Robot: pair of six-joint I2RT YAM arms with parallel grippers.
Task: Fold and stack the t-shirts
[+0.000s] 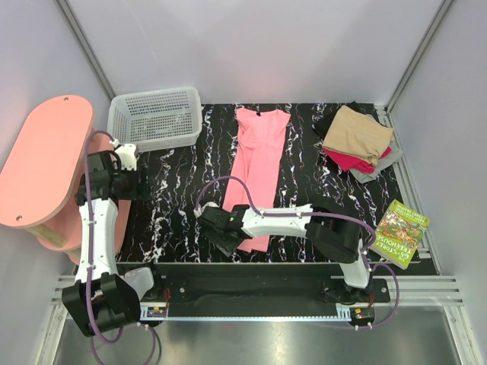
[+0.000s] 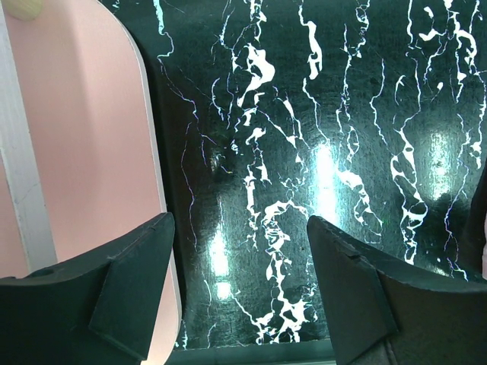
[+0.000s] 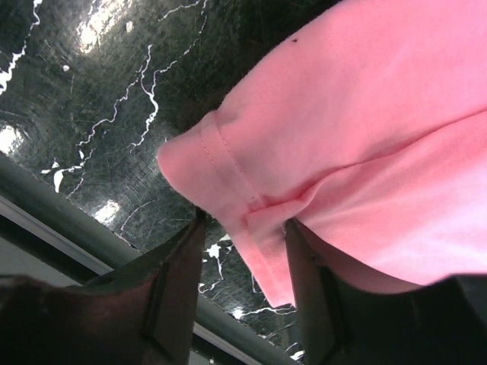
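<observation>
A pink t-shirt (image 1: 260, 152), folded into a long narrow strip, lies on the black marbled table. Over its near end is my right gripper (image 1: 227, 249). The right wrist view shows that gripper's fingers (image 3: 183, 262) parted, with the shirt's hem corner (image 3: 228, 179) running between and past the tips; no firm pinch shows. Off to the left, my left gripper stands open above bare table, nothing between its fingers. At the back right sits a stack of folded shirts, a tan one (image 1: 358, 134) on top of red, grey and black ones.
A white, empty-looking basket (image 1: 155, 118) stands at the back left. Beside the left arm is a pink rounded shelf (image 1: 53, 163). A green picture book (image 1: 401, 232) lies at the right edge. Bare table flanks the pink shirt on both sides.
</observation>
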